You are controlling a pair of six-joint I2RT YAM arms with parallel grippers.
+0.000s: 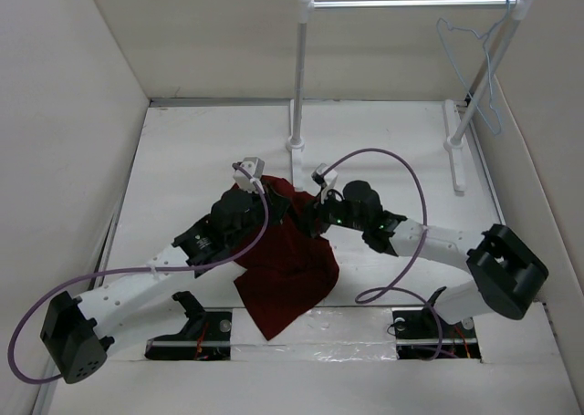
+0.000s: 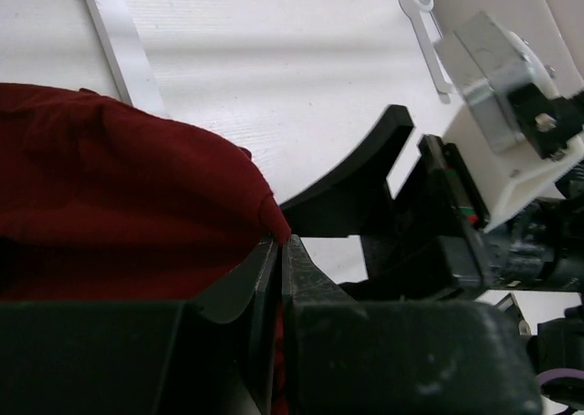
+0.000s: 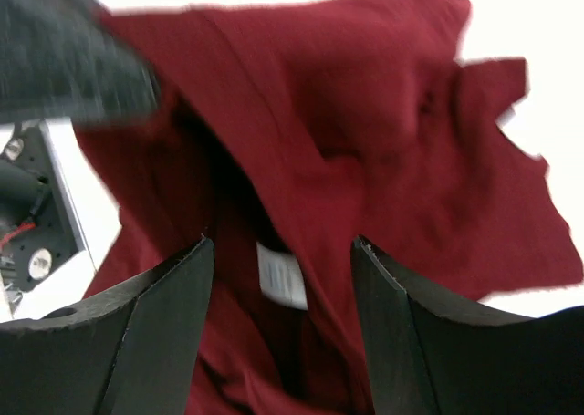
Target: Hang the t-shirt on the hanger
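Note:
A dark red t-shirt [image 1: 283, 292] lies crumpled on the white floor. My left gripper is shut on a raised fold of it, at the tip of its fingers. Beside that fold my right gripper [image 1: 315, 210] reaches in over the shirt; in the left wrist view its black fingers stand open behind the fold. The right wrist view [image 3: 283, 296] shows cloth between and beyond the fingers. A blue wire hanger [image 1: 488, 68] hangs at the right end of the rail.
A white rack with a metal rail [image 1: 411, 4] stands at the back, its feet [image 1: 456, 160] on the floor. The floor is clear at left and right of the shirt. Walls close in on both sides.

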